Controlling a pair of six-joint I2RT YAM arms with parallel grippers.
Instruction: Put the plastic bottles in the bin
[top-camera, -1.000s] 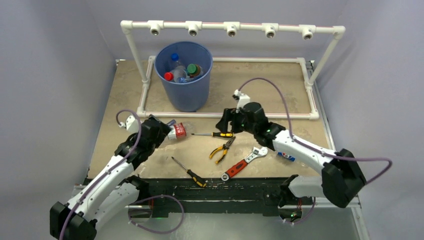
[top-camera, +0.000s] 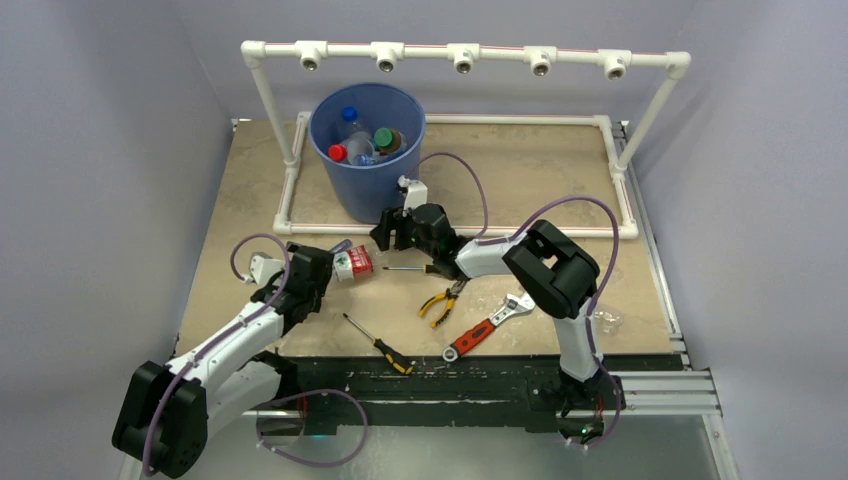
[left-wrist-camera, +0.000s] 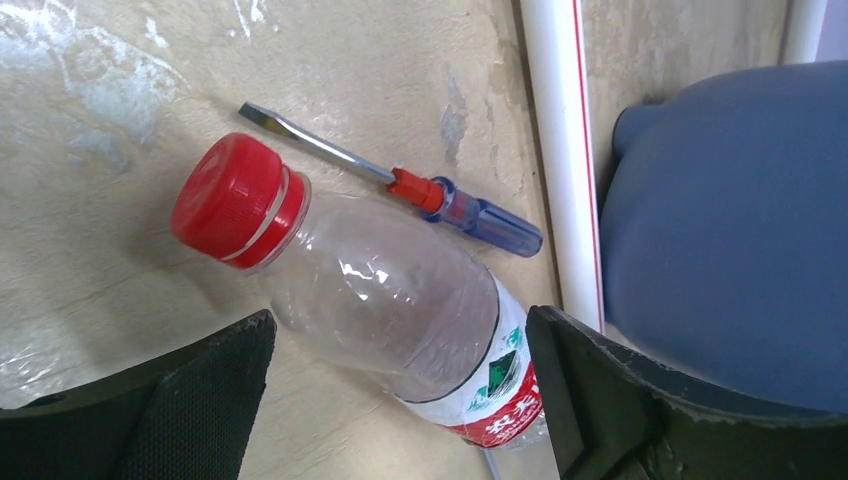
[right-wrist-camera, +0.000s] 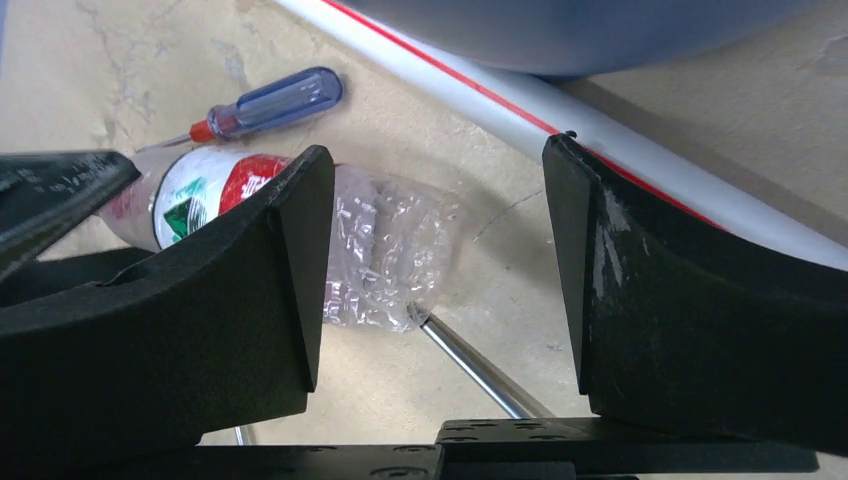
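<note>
A clear bottle (top-camera: 355, 262) with red-white label and red cap lies on the board in front of the blue bin (top-camera: 362, 185), which holds several bottles. My left gripper is open over that bottle, cap end in sight between its fingers in the left wrist view. My right gripper stands with fingers apart at the bottle's crumpled base end, nothing gripped; in the top view it is just right of the bottle.
A blue-handled screwdriver (left-wrist-camera: 480, 220) lies behind the bottle. Another screwdriver (top-camera: 393, 355), pliers (top-camera: 440, 300) and a red wrench (top-camera: 475, 335) lie in front. A white pipe frame (top-camera: 525, 232) runs round the bin.
My right gripper has swept left toward the bottle and bin. The left arm has shifted slightly and its gripper has moved a little toward the front over the bottle.
</note>
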